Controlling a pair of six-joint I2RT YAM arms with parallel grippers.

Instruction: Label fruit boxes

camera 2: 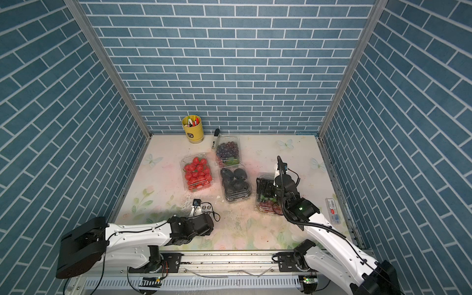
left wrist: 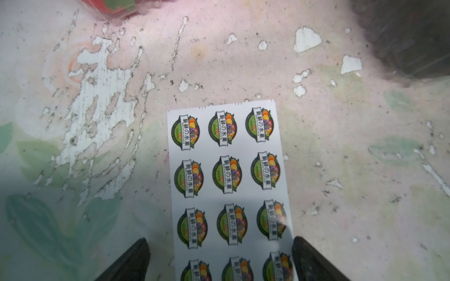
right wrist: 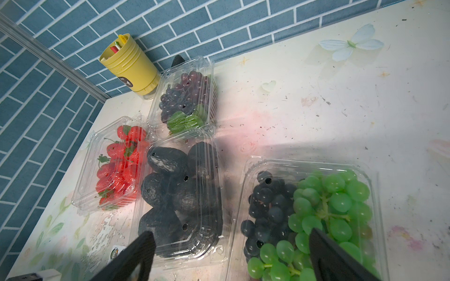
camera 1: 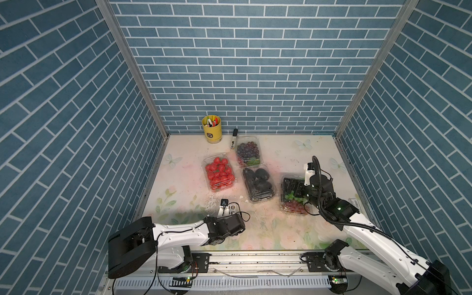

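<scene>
A white sheet of round fruit labels (left wrist: 228,173) lies on the table in the left wrist view. My left gripper is over its near part, fingers apart on either side and nothing gripped. Four clear boxes stand on the table: strawberries (right wrist: 119,161), dark avocados (right wrist: 180,192), dark grapes with green leaves (right wrist: 185,98), and mixed black and green grapes (right wrist: 309,210). Over the near part of the mixed grape box, my right gripper stands open and empty. From above, the right arm hides part of that box.
At the back wall stand a yellow pen cup (camera 1: 212,130) and a black-capped marker (camera 1: 234,139). A small clear case (camera 2: 333,211) lies at the right edge. Bare table (right wrist: 300,112) extends behind the mixed grape box.
</scene>
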